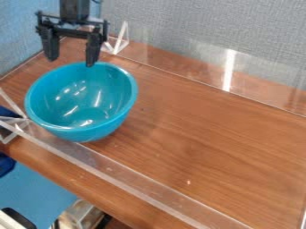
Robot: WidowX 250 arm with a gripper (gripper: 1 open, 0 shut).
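Note:
A teal plastic bowl (pixel 81 103) sits on the left part of the wooden table. My black gripper (pixel 72 60) hangs above the bowl's back rim, its two fingers spread apart, with nothing visible between them.
Clear low walls edge the table, with white bracket shapes at the back left and left. A dark blue object (pixel 6 164) lies beyond the left edge. The middle and right of the table are clear.

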